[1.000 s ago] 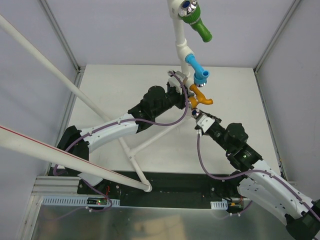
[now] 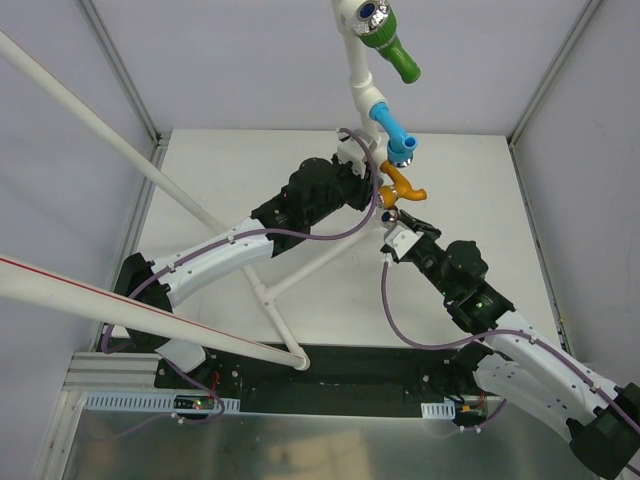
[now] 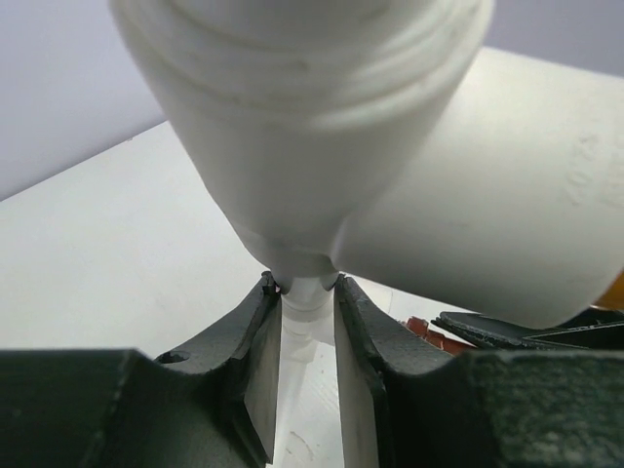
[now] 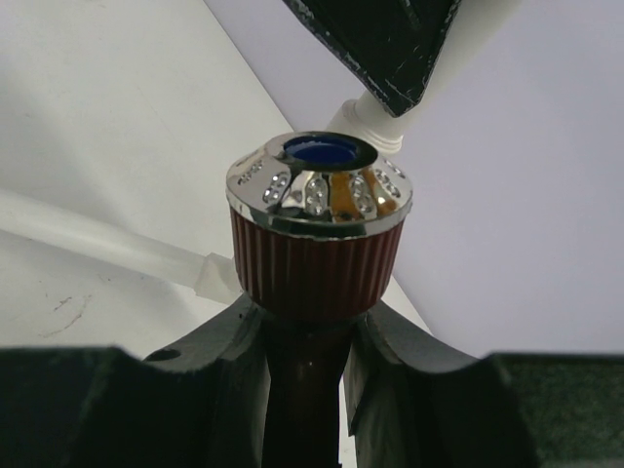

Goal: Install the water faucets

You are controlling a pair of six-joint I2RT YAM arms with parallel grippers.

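A dark red faucet [image 4: 317, 263] with a chrome threaded end stands between the fingers of my right gripper, which is shut on it. From above, that chrome end [image 2: 390, 215] shows just below the orange faucet [image 2: 403, 187], close to the white pipe. My left gripper has its fingertips either side of the narrow part of the white pipe [image 3: 253, 185]; whether they press on it is unclear. Higher on the pipe are the blue faucet [image 2: 395, 133] and the green faucet [image 2: 385, 38]. The spot facing the red faucet is hidden.
Slanting white pipes [image 2: 110, 130] of the frame cross the left side, one passing over the left arm. Purple cables [image 2: 420, 343] loop from both arms. The white table [image 2: 460, 180] is bare to the right of the pipe.
The right gripper has shifted slightly toward the back with the red faucet, nearer the pipe. The pipe frame's lower corner has moved a little up and right. My left gripper has moved a little up, to the left and toward the back.
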